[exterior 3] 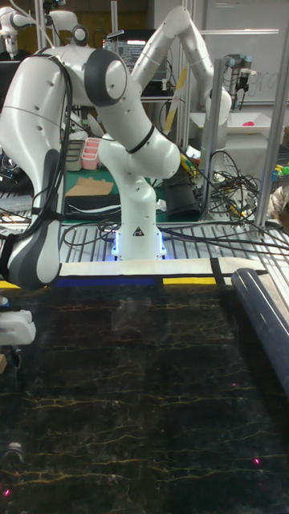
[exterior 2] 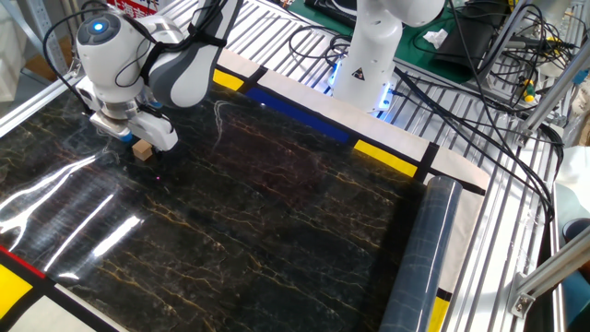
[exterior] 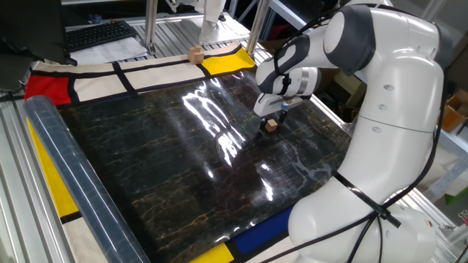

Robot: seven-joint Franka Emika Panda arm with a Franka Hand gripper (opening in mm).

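A small wooden cube (exterior: 271, 126) rests on the dark marbled sheet (exterior: 146, 161), towards the robot's side of exterior view 1. My gripper (exterior: 273, 126) is low over it, its dark fingers standing apart on either side of the cube; open, by the gap that seems to show around the wood. From exterior view 2 the same cube (exterior 2: 142, 149) peeks out under the white hand, which hides the fingers. Only a sliver of the cube (exterior 3: 2, 362) shows at the left edge of exterior view 3, below the hand.
A second wooden block (exterior: 195, 55) sits on the patterned cloth border at the back. The sheet's rolled end (exterior: 84, 179) lies along the left side. A keyboard (exterior: 99, 34) is beyond the cloth. Most of the sheet is bare, with bright glare patches.
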